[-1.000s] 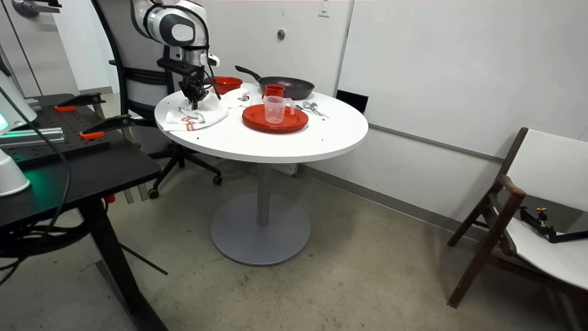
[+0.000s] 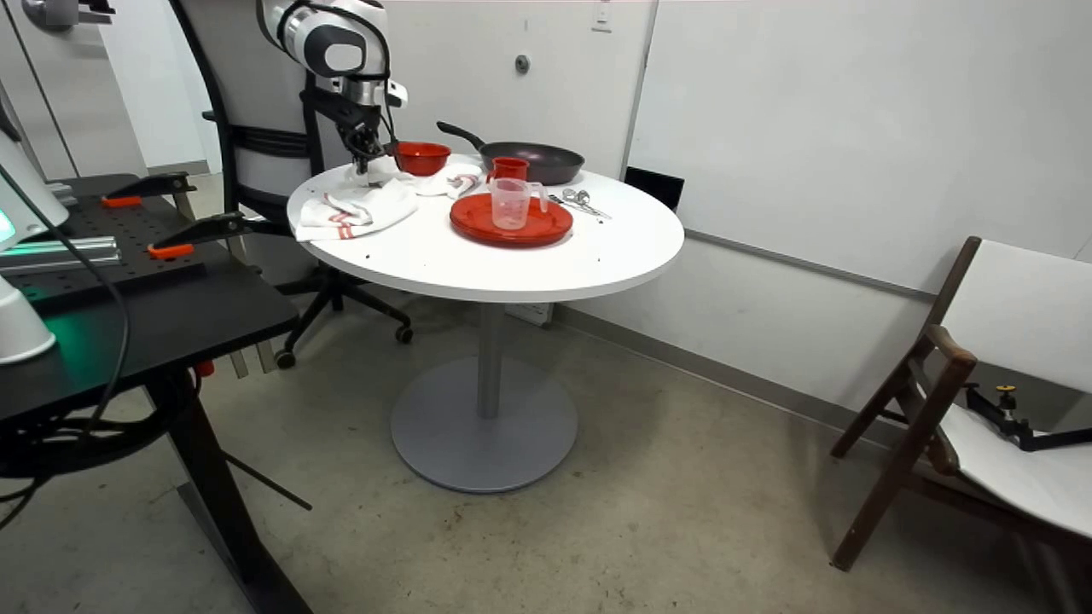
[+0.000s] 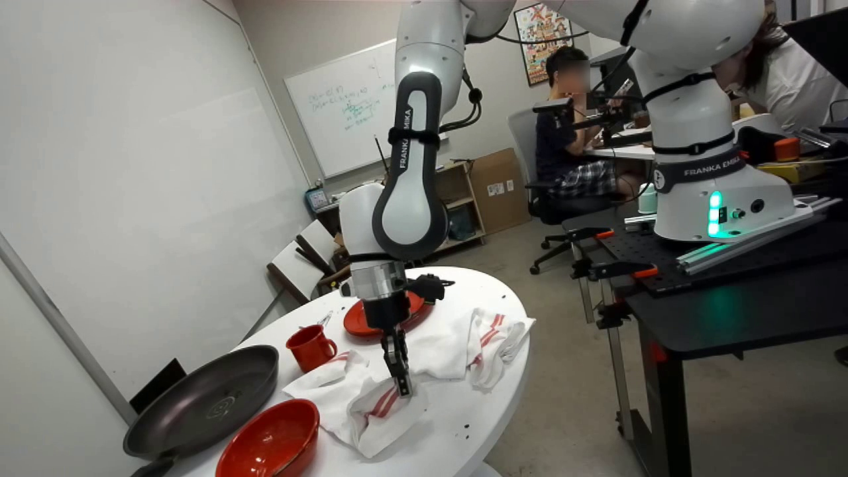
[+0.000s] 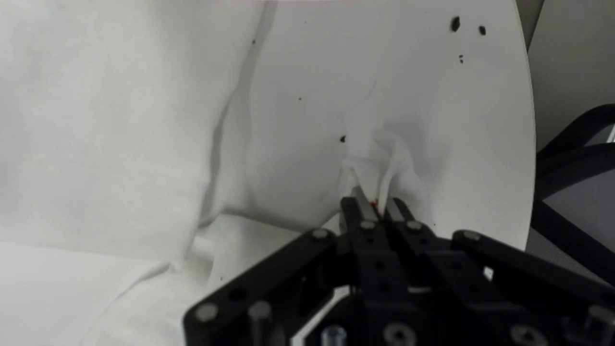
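White cloth with red stripes (image 3: 497, 338) lies rumpled on the round white table (image 2: 604, 246); whether it is one towel or two I cannot tell. My gripper (image 3: 405, 389) is shut on a fold of it, close to the tabletop. From the wrist, the gripper shows a pinched white fold (image 4: 398, 164) standing up between its fingertips, with a speck of red there. A wide, flatter stretch of cloth (image 4: 115, 132) spreads to the left in that view. Near the table's left side, the front part of the cloth (image 2: 374, 210) sits bunched.
Beside the cloth are a red bowl (image 3: 270, 441), a red mug (image 3: 311, 347) and a black pan (image 3: 203, 397). A red plate (image 2: 471, 220) bears a clear measuring cup (image 2: 508, 205), with metal cutlery (image 2: 581, 200) behind. Dark crumbs (image 4: 455, 24) dot the tabletop. The front right of the table is clear.
My gripper has moved away from the front of the cloth toward the red bowl. The cloth has shifted, and more of it now lies bunched near the back, with its stripes showing there.
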